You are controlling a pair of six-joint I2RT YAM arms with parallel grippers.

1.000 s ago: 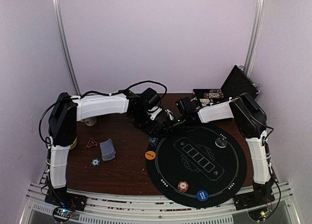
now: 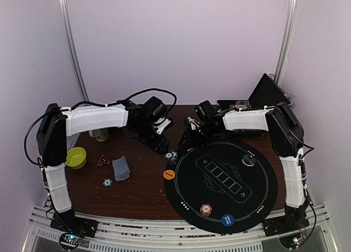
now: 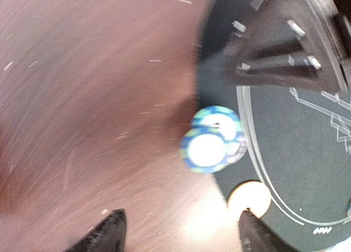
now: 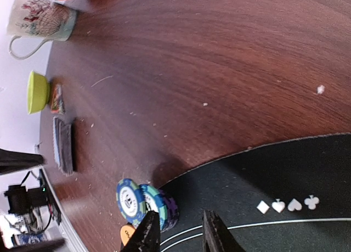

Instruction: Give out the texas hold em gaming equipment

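Several blue-green chips (image 2: 169, 156) (image 3: 205, 150) (image 4: 130, 200) lie overlapping at the mat's left edge, beside an orange disc (image 2: 169, 174) (image 3: 249, 200). My left gripper (image 2: 162, 147) hangs just above and left of the chips, its fingers apart and empty. My right gripper (image 2: 187, 140) is over the mat's upper left, right of the chips, fingers apart with nothing visible between them. The black round mat (image 2: 252, 189) carries a red chip (image 2: 205, 209), a blue disc (image 2: 227, 219) and a clear round piece (image 2: 248, 160).
At left are a yellow bowl (image 2: 76, 157), a mug (image 2: 99, 134), a red triangle (image 2: 103, 161), a grey cloth-like stack (image 2: 121, 168) and a loose chip (image 2: 107, 183). An open black case (image 2: 261, 91) sits at back right.
My left gripper has drawn back to the left, uncovering the chips in the top view. My right gripper has shifted slightly and stays near the mat's upper left.
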